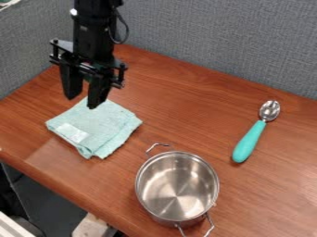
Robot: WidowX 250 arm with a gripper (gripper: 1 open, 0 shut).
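Note:
My black gripper (84, 85) hangs at the upper left, its two fingers pointing down and apart, open, with nothing visible between them. It is above a folded pale mint cloth (104, 124) lying on the wooden table. A steel pot (176, 185) with wire handles stands at the lower middle. A teal-handled spoon (251, 139) lies on the right, its metal bowl toward the back.
Grey padded walls (235, 37) border the table at the back and left. The table (186, 102) is clear in the middle and at the back. Its edge shows at the lower left.

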